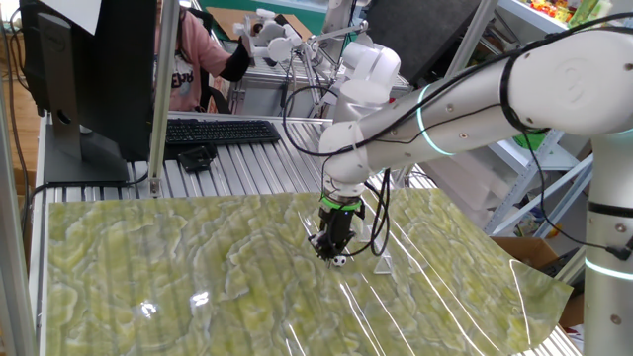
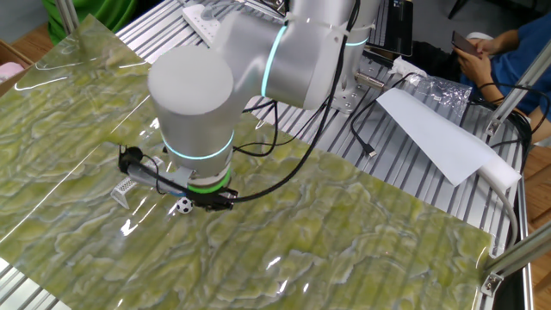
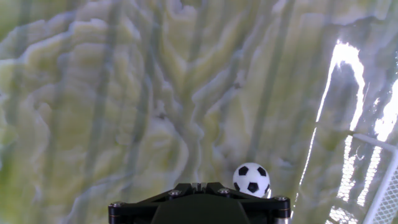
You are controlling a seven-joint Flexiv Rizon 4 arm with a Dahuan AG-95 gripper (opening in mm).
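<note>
A small black-and-white soccer ball [image 3: 252, 180] rests on the green marbled mat, just right of my fingertips in the wrist view. My gripper points down with its fingers drawn together in the middle and nothing visible between them. In exterior view 1 the ball [image 1: 339, 261] shows at the lower right of the black gripper [image 1: 327, 256], partly covered by it. A small white goal with a net [image 3: 380, 180] stands at the wrist view's right edge, mostly cut off. Exterior view 2 shows the goal [image 2: 123, 192] on the other side of the ball [image 2: 184, 205] from my gripper.
The glossy green mat [image 1: 178, 267] is bare around the ball and goal. Black cables [image 1: 381, 222] hang beside the wrist. A keyboard [image 1: 223, 132] and a monitor [image 1: 94, 79] stand beyond the mat's far edge.
</note>
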